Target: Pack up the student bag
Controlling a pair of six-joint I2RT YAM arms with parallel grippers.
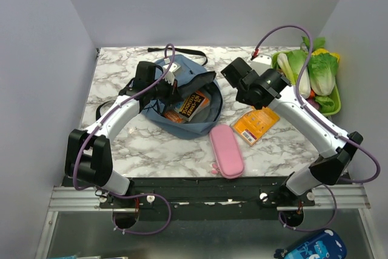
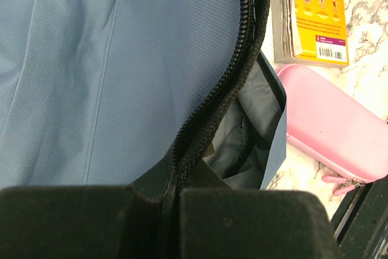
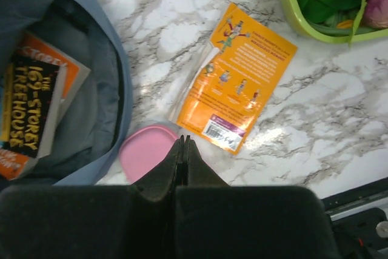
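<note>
On the left half of the table lies a blue-grey bag [image 1: 188, 128], its mouth open, with books [image 1: 193, 105] inside. My left gripper is shut on the zipped edge of the bag [image 2: 209, 104], lifting that flap. My right gripper is shut, nothing showing between its fingers; it hangs above the table near an orange book [image 3: 239, 77]. That book lies flat, barcode side up, right of the bag. A pink pencil case [image 1: 227, 151] lies between the bag and the book, touching or nearly touching the bag's rim.
At the back right stands a green basket [image 1: 337, 102] of vegetables. Beyond the table's front edge, at lower right, is a dark blue item [image 1: 315, 248]. Bare marble shows at the front left and back middle.
</note>
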